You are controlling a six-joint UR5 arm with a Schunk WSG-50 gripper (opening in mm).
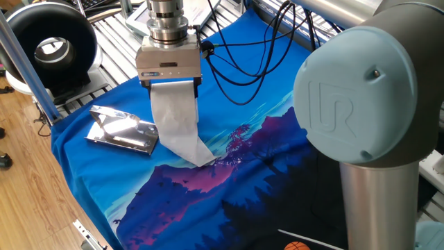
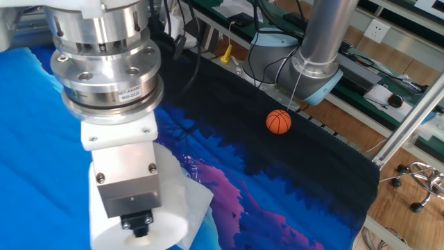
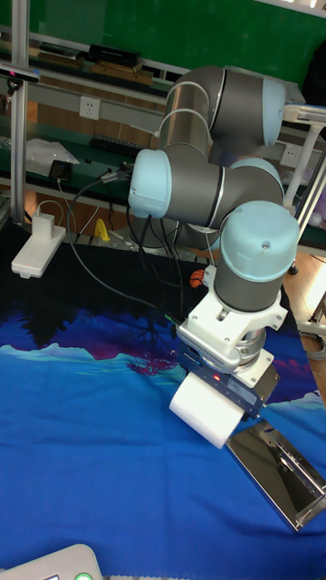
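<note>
A white paper roll (image 1: 173, 114) hangs under my gripper (image 1: 173, 89), gripped end to end between the two fingers. One dark fingertip (image 2: 141, 229) sits at the roll's core in exterior view 2. From the roll a loose paper tail slants down to the right, its tip around the pink mountain print on the cloth. Beside the roll, on the blue cloth, lies a shiny metal holder (image 1: 125, 132) with an upright plate; exterior view 3 shows this metal holder (image 3: 275, 468) to the lower right of the roll. The roll's far end is hidden in exterior view 2.
An orange toy basketball (image 2: 279, 122) rests on the dark part of the cloth near the arm's base. Black cables (image 1: 243, 69) loop beside the gripper. A white power strip (image 3: 41, 246) lies at the cloth's far left. Much of the blue cloth (image 3: 87, 445) is bare.
</note>
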